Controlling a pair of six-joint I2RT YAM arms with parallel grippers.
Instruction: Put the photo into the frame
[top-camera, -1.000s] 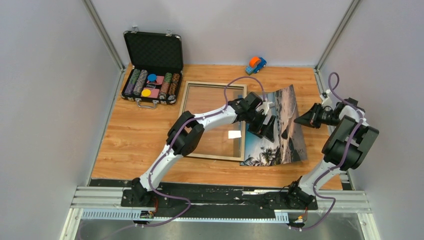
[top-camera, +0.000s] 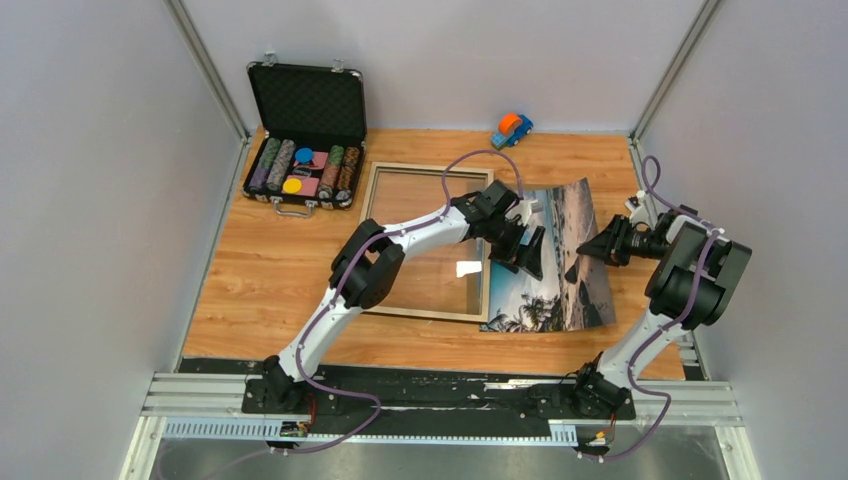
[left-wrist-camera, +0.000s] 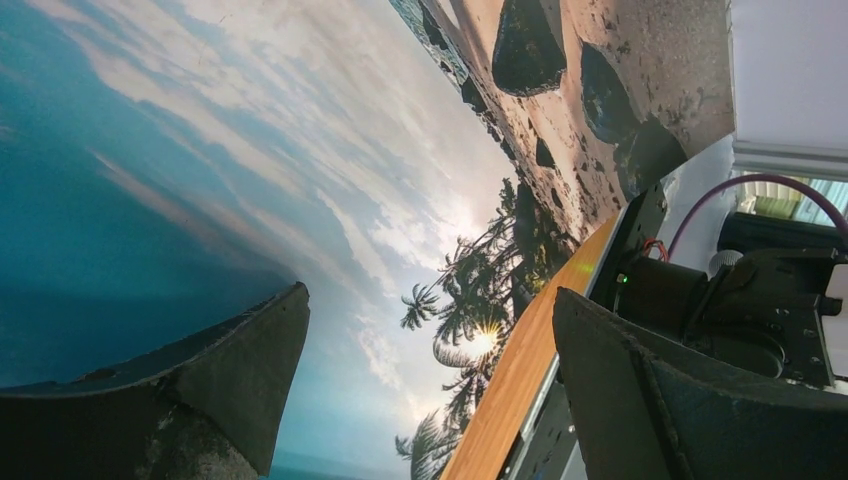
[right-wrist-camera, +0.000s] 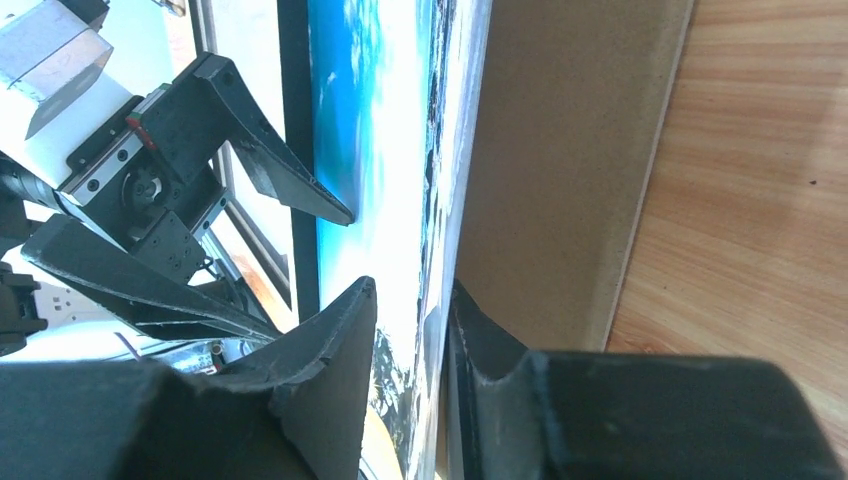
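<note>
The beach photo (top-camera: 530, 295) lies right of the wooden frame (top-camera: 425, 315), its left side close along the frame's right rim. Its right part is bent up in a curve. My left gripper (top-camera: 533, 257) is open over the photo's sky part, with nothing between its fingers; one of these fingers (right-wrist-camera: 300, 190) comes close to the photo's face in the right wrist view. At the photo's right side, my right gripper stands open, the photo's raised edge (right-wrist-camera: 455, 190) passing between its fingertips without being clamped.
A brown board-like surface (right-wrist-camera: 570, 150) shows beside the raised edge. An open case of poker chips (top-camera: 305, 175) stands at the back left, a toy car (top-camera: 512, 130) at the back. A white patch (top-camera: 468, 268) lies within the frame. The table's front left is clear.
My right gripper has moved a little to the left, against the photo's right side. The photo's bowed-up right part shifted slightly. The left gripper went slightly left.
</note>
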